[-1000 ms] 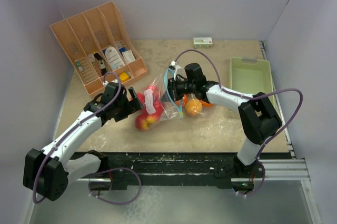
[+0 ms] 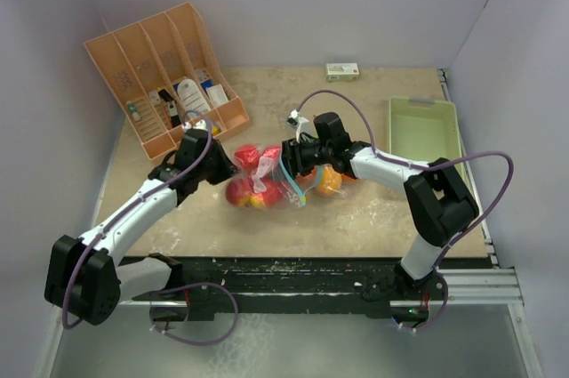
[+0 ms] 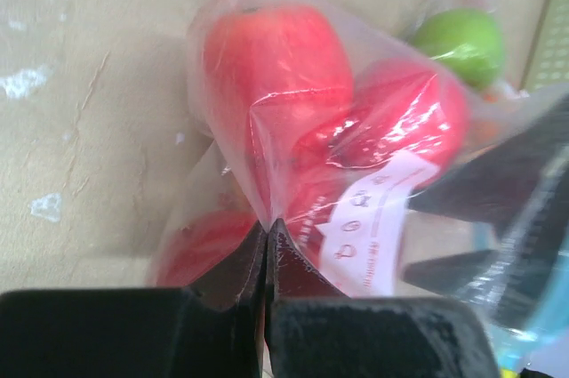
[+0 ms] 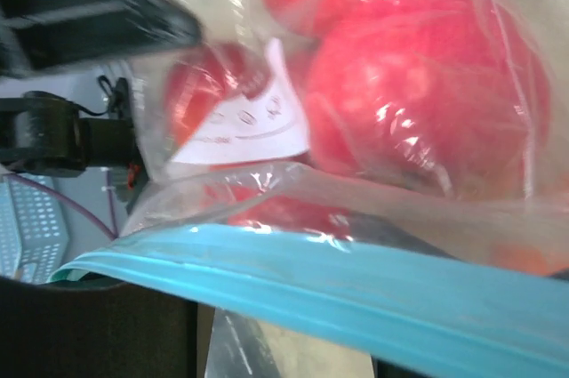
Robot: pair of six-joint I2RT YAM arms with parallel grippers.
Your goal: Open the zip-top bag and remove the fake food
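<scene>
A clear zip bag of red fake fruit (image 2: 253, 191) lies mid-table, with its blue zip strip (image 4: 382, 280) running under my right gripper (image 2: 293, 151) and a printed white label (image 3: 360, 236) among the fruit. My left gripper is shut at the bag's left, where the plastic gathers to its fingertips. The right gripper is at the zip end; its dark fingers are under the plastic, inside the bag's mouth. Orange fruit (image 2: 328, 180) and a green fruit (image 3: 458, 44) lie beside.
A peach-coloured compartment box (image 2: 142, 49) with small items stands back left. An empty green bin (image 2: 422, 129) is at the right, a small box (image 2: 342, 71) at the back. The front of the table is clear.
My left gripper has gone from spread fingers to shut at the bag's edge. The bag's fruit and strip have shifted slightly; my right gripper has moved little.
</scene>
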